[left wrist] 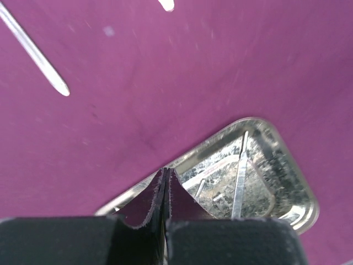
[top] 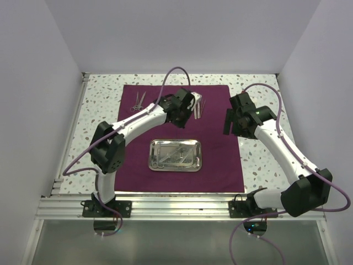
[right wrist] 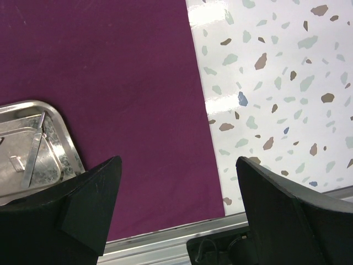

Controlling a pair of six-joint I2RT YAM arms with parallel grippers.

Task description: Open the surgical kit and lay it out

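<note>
The metal tray (top: 155, 167) lies on the purple cloth (top: 220, 171) with several instruments inside. One is a slim scalpel handle (left wrist: 240, 185), slanting across the tray's corner, well to the right of my left fingertips in the left wrist view. My left gripper is shut with nothing between its fingers, raised over the cloth just behind the tray. My right gripper hangs wide open and empty above the cloth's right edge, where the tray's corner with the scalpel handle (right wrist: 34, 152) shows at the left.
Scissors (top: 137, 106) lie at the cloth's back left. Slim instruments (top: 198, 109) lie at the back, partly hidden by the left arm. The cloth right of the tray is bare, and so is the speckled tabletop (top: 259, 165).
</note>
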